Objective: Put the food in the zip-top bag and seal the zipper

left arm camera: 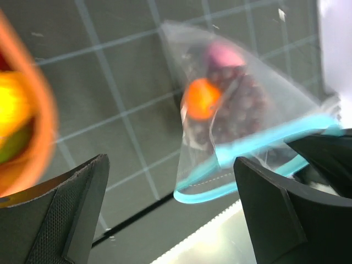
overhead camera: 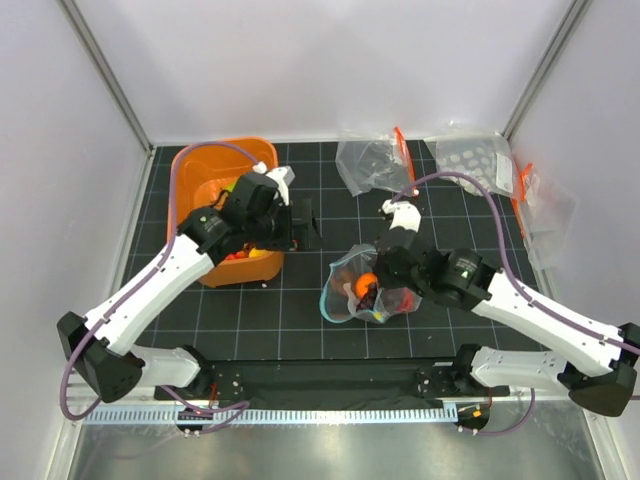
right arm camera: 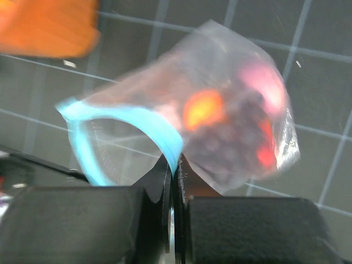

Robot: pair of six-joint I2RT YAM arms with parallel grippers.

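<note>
A clear zip bag with a blue zipper lies on the dark grid mat, holding an orange fruit, dark grapes and something pink. My right gripper is shut on the bag's blue zipper edge. My left gripper hangs above and left of the bag, its fingers apart with nothing between them; in the left wrist view the bag shows beyond them.
An orange bin of assorted food sits at the left. Flat empty bags lie along the back and another at the right.
</note>
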